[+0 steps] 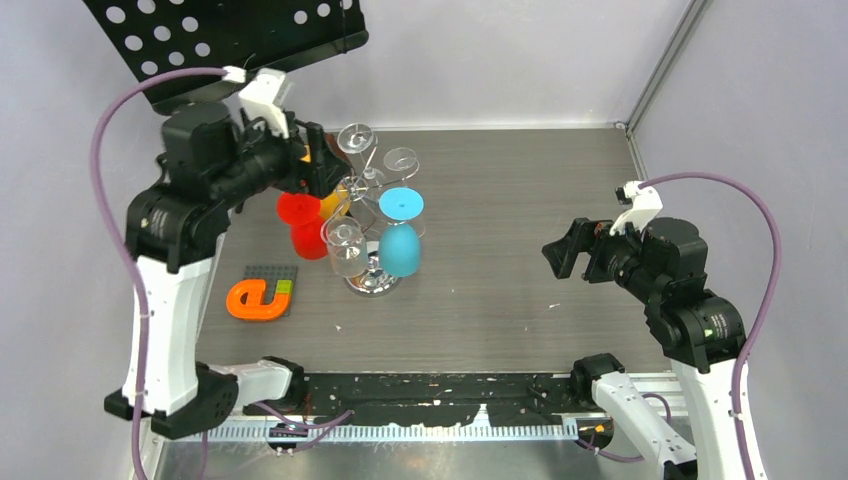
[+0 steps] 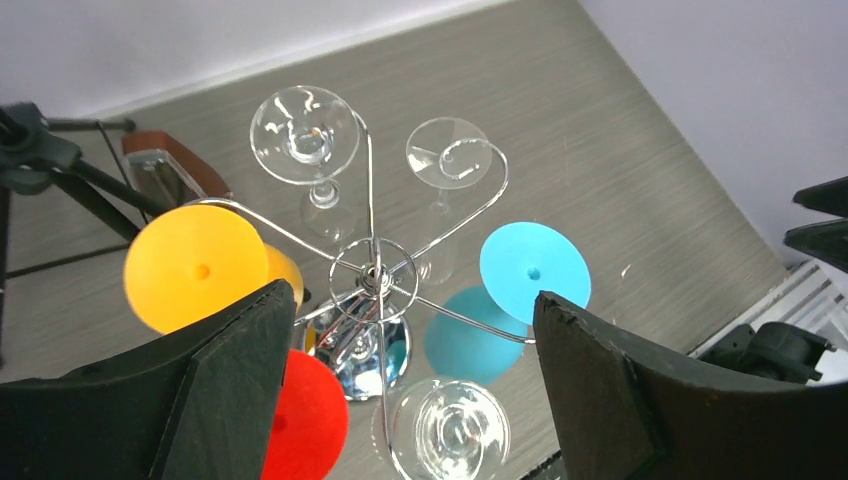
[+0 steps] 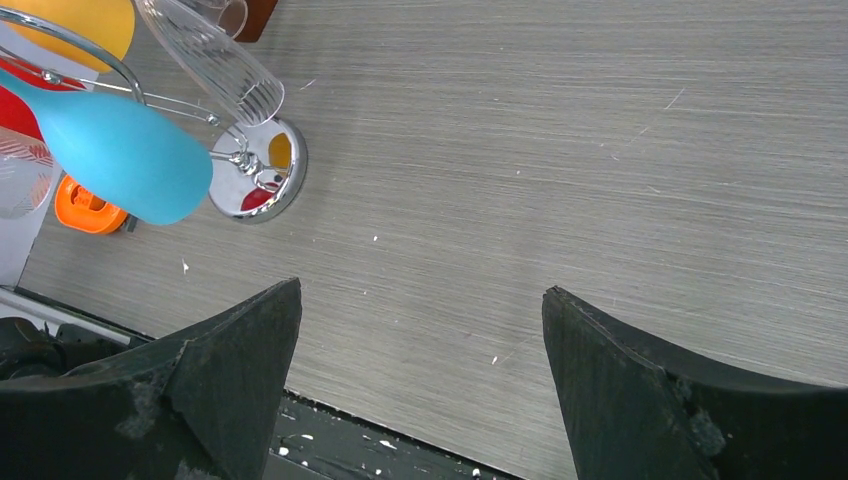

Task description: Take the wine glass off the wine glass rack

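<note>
A chrome rack (image 2: 380,280) holds upside-down glasses: yellow (image 2: 195,265), red (image 2: 305,420), blue (image 1: 400,240), and several clear ones, including one at top (image 2: 305,135) and one at front (image 1: 348,255). My left gripper (image 1: 318,165) is above the rack's upper left side, its fingers apart with rack and glasses below between them; none appears gripped. My right gripper (image 1: 566,250) stands open over bare table, right of the rack, nothing between its fingers.
A black music stand (image 1: 220,40) is behind left. An orange object (image 1: 255,308) on a grey plate lies front left, a brown block (image 2: 185,160) behind the rack. The table's right half (image 1: 500,300) is clear.
</note>
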